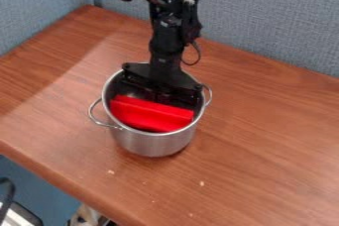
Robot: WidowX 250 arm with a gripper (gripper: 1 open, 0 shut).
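A steel pot (pixel 157 143) with two loop handles stands on the wooden table, left of centre. Inside it lies a red object (pixel 150 114), filling much of the front. The black gripper (pixel 162 89) is lowered into the back of the pot, behind the red object; its fingertips are hard to make out against the dark interior, so whether it is open or shut does not show.
The table (pixel 265 151) is clear to the right and behind the pot. Grey-blue panels (pixel 272 22) border the back and left. The table's edge runs along the lower left.
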